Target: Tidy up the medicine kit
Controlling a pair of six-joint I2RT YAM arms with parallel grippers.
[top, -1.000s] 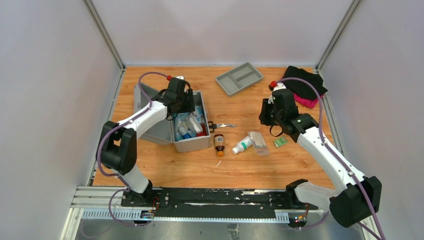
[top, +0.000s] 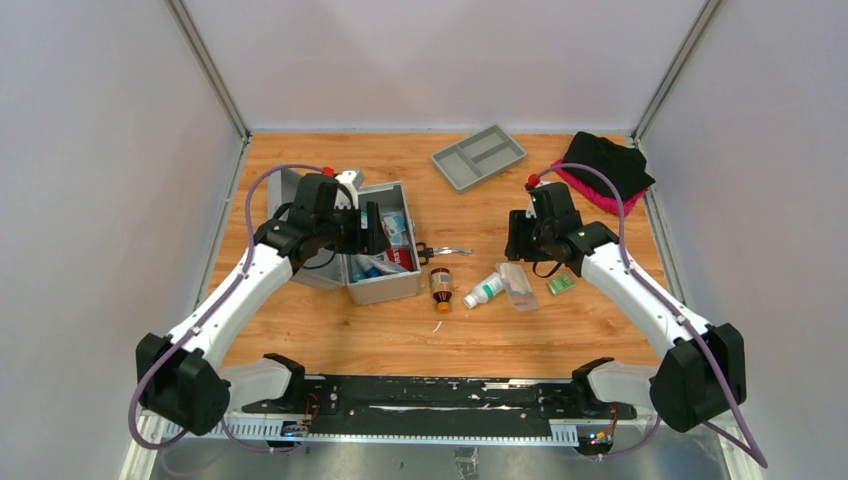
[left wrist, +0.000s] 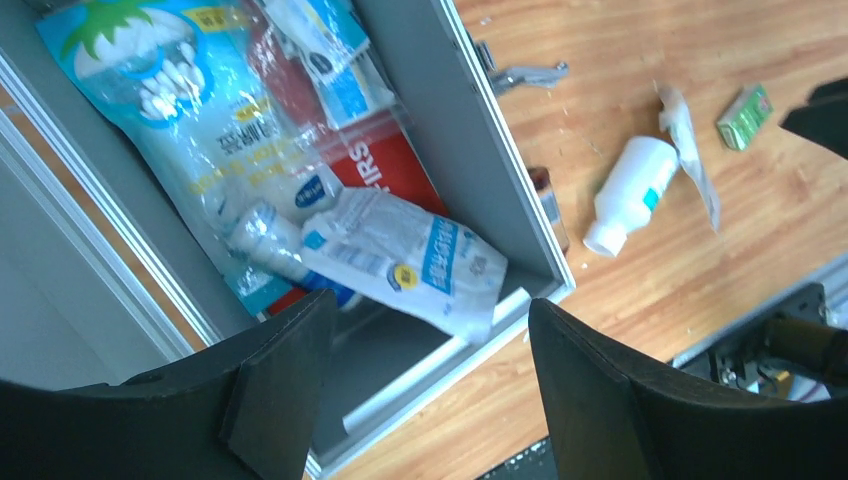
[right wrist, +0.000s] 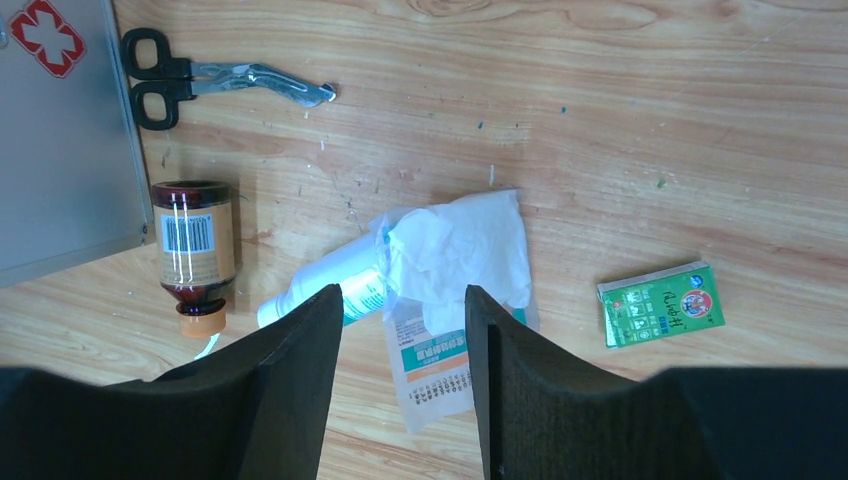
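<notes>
The grey medicine kit box (top: 390,291), lid folded back to the left, holds several packets and bottles. A white and blue packet (left wrist: 410,255) lies at its near end, with a white bottle (left wrist: 268,238) alongside. Over the box hovers my left gripper, open and empty. My right gripper is open above the table, nothing between its fingers. Below it are a flat clear-and-white packet (right wrist: 455,260) and a white bottle (right wrist: 335,280) partly under that packet's edge. A brown bottle (right wrist: 195,245), scissors (right wrist: 225,80) and a small green box (right wrist: 660,305) lie around them.
An empty grey divided tray (top: 478,157) lies at the back. Black cloth (top: 605,165) on pink cloth (top: 590,190) fills the back right corner. The table's front middle is mostly clear, apart from a small white strip (top: 437,326).
A white packet held in the left gripper now lies in the box. The left arm has moved toward the front. The right gripper has shifted slightly left.
</notes>
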